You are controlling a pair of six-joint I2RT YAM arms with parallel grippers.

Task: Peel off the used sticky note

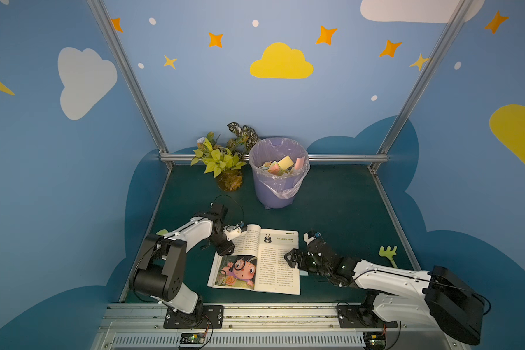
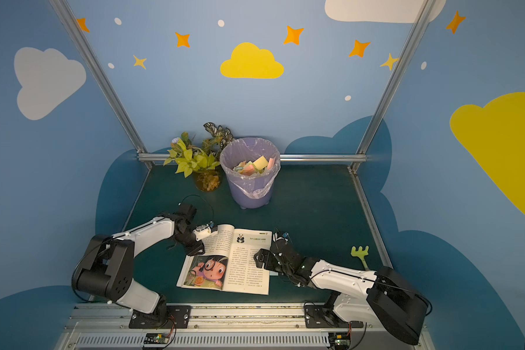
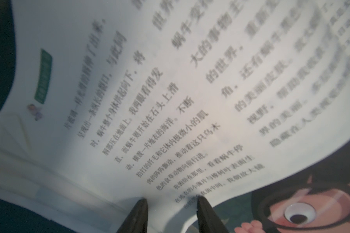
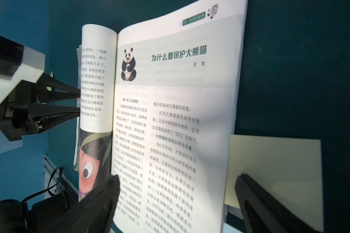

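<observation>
An open magazine [image 1: 277,274] lies on the dark mat, its left page [image 3: 151,97] curled up. My left gripper is at that page, shut on it in the left wrist view. My right gripper stands open over the right page's outer edge. A pale yellow sticky note [image 4: 274,163] sticks out from that edge, partly behind the right finger in the right wrist view.
A purple bin [image 1: 274,189] with paper scraps stands at the back, beside a potted plant [image 1: 218,160]. A green fork-shaped item [image 1: 389,253] lies at the right edge. The mat between magazine and bin is clear.
</observation>
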